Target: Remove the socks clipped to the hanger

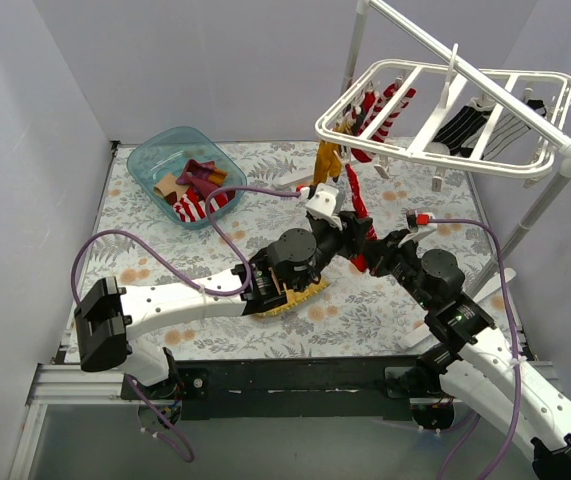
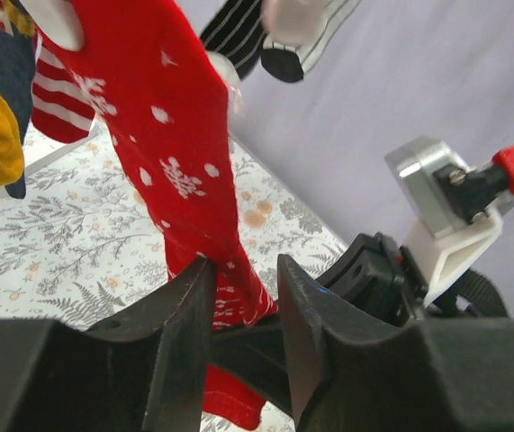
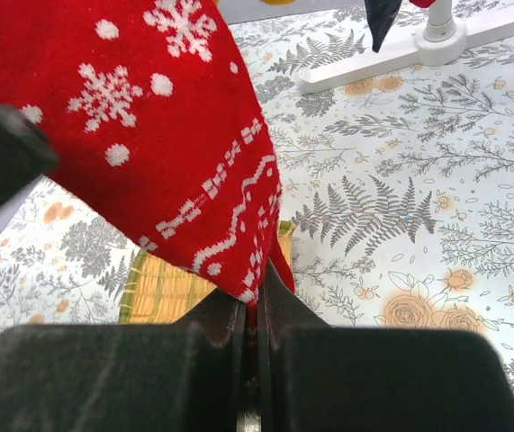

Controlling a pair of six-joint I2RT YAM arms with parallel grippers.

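A red sock with white snowflakes hangs below the white hanger rack, its upper end near the rack's front corner. In the right wrist view my right gripper is shut on the lower part of this sock, which is gathered between its fingers. My left gripper stands open close to the sock, the cloth passing just beyond its parted fingers. A white clip overlaps the sock's top in the left wrist view. Other socks hang from the rack: mustard, red-and-white striped and black striped.
A teal basket holding several socks sits at the back left. Beneath the arms lies a yellow woven mat. Both grippers are very close together, and the rack's post stands beside the right arm.
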